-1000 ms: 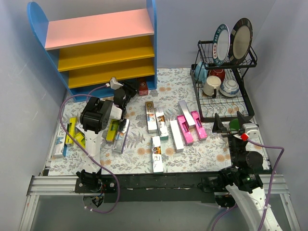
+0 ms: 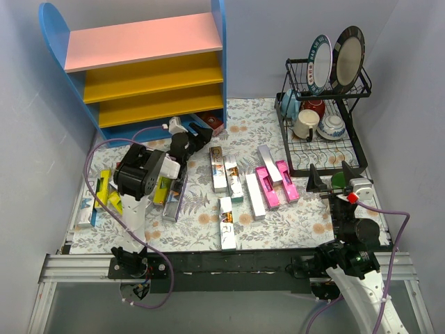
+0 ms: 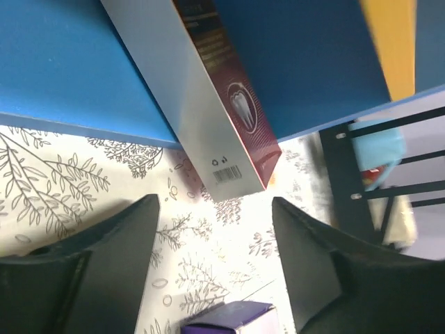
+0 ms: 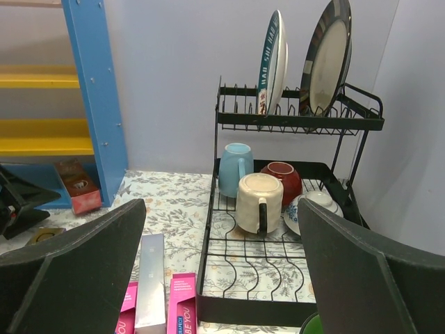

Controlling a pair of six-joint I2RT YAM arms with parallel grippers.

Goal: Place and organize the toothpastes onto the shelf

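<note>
The red toothpaste box lies aslant on the blue bottom level of the shelf, close to the right side panel. Its near end juts out past the shelf's front edge. My left gripper stands just in front of that end, its fingers apart and nothing between them. Loose toothpaste boxes, among them a white one and pink ones, lie on the table. Over at the right, my right gripper is open and empty.
A black dish rack with cups and plates stands at the back right. Yellow boxes lie at the left by the arm. The shelf's yellow boards overhang the bottom level. Bare table shows between shelf and rack.
The red box has turned from nearly straight to slanted, its near end shifting right. My left gripper has moved right and back from the shelf. The right arm has stayed still.
</note>
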